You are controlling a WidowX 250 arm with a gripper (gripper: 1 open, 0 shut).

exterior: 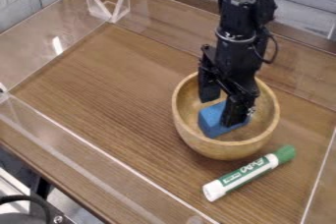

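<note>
My black gripper (223, 94) hangs over the wooden bowl (237, 147), its fingers reaching down inside the bowl. A blue block (215, 121) lies in the bowl, partly behind the fingers. Whether the fingers touch or hold it, and how far apart they stand, is hard to tell. A white and green tube (247, 174) lies on the table outside the bowl, at the front right.
The wooden table (105, 100) is clear on the left. Clear plastic pieces stand by the far left wall. A dark cable is at the bottom left corner.
</note>
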